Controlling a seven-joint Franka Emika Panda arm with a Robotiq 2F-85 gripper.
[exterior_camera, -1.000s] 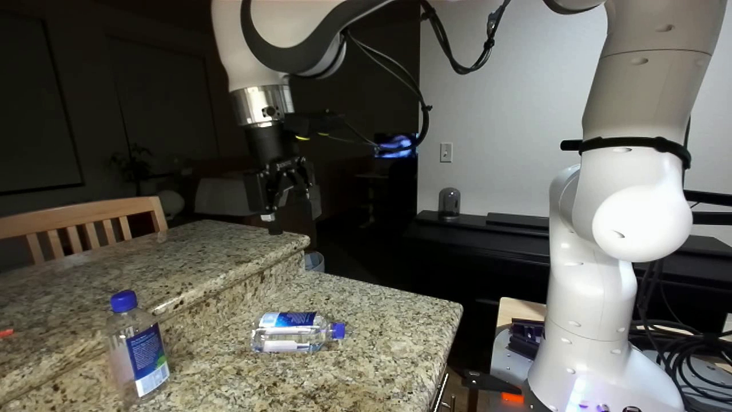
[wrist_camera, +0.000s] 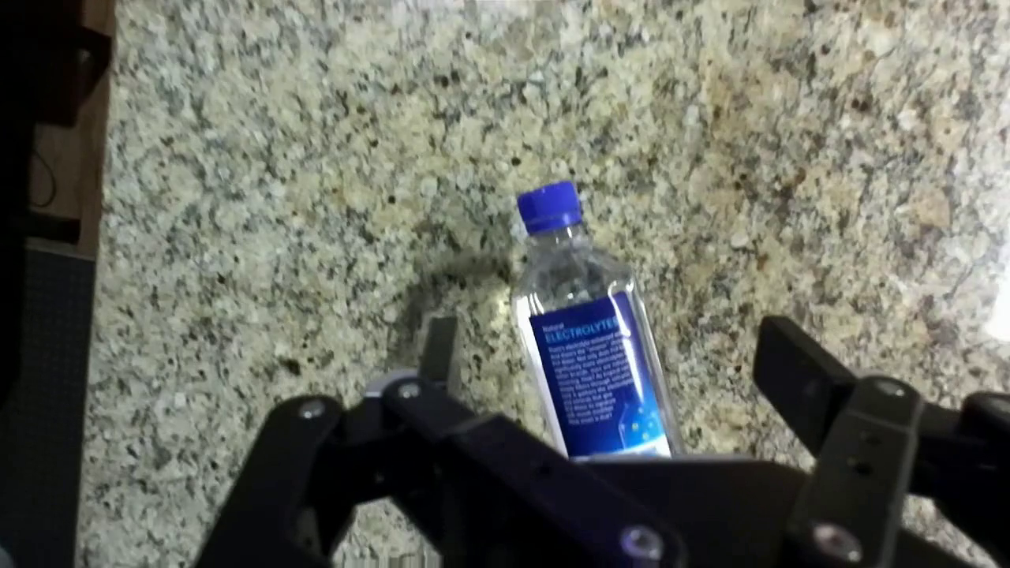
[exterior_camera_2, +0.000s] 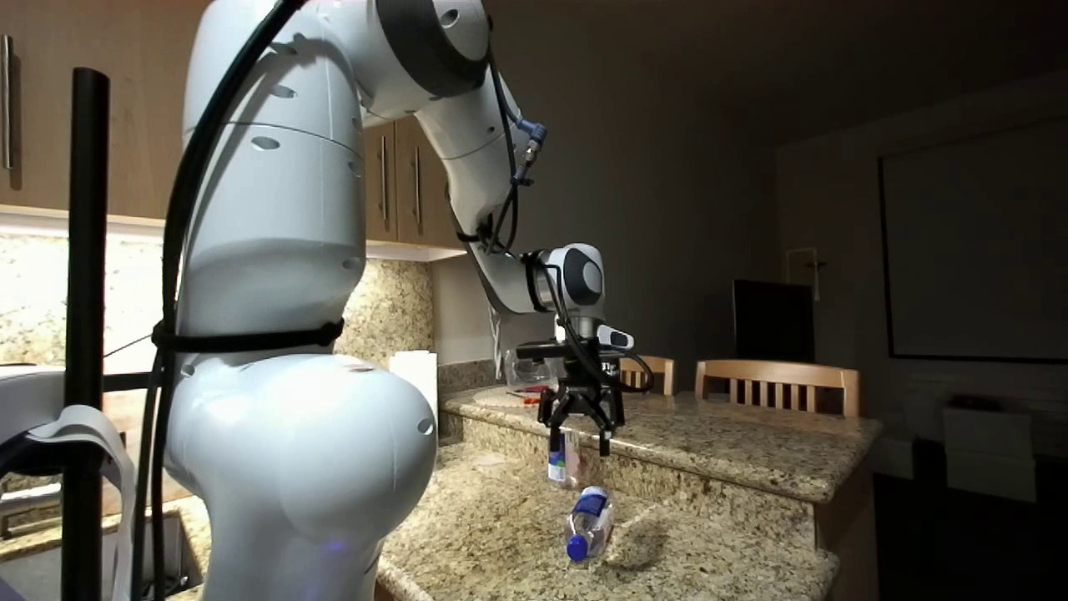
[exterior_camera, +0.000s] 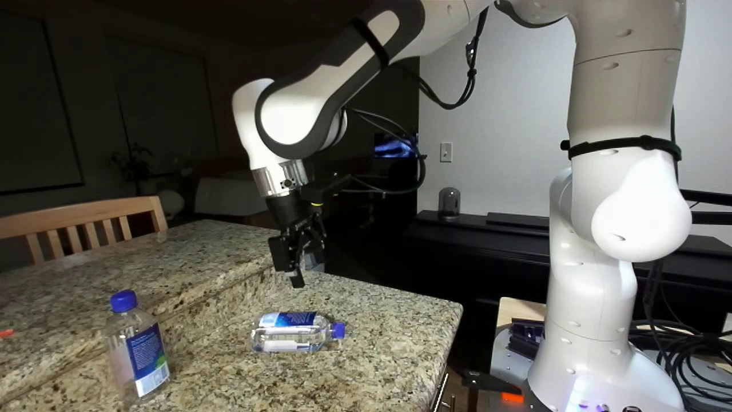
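Observation:
A clear bottle with a blue cap and blue label (exterior_camera: 291, 332) lies on its side on the lower granite counter. My gripper (exterior_camera: 296, 264) hangs above the counter, tilted, apart from the bottle. In the wrist view the lying bottle (wrist_camera: 598, 369) shows between the widely spread fingers, with its cap away from the gripper and its base hidden behind the gripper body. The gripper is open with nothing held. From the other side, the gripper (exterior_camera_2: 581, 441) appears above the lying bottle (exterior_camera_2: 591, 522).
A second, upright bottle (exterior_camera: 139, 350) with a blue cap stands by the raised counter ledge (exterior_camera: 206, 285). Wooden chairs (exterior_camera_2: 777, 386) stand behind the ledge. Bare granite (exterior_camera: 384, 343) surrounds the lying bottle on the side toward the robot base.
My gripper has come down and slightly right in exterior view 1, and is now more tilted. Both bottles have stayed where they were.

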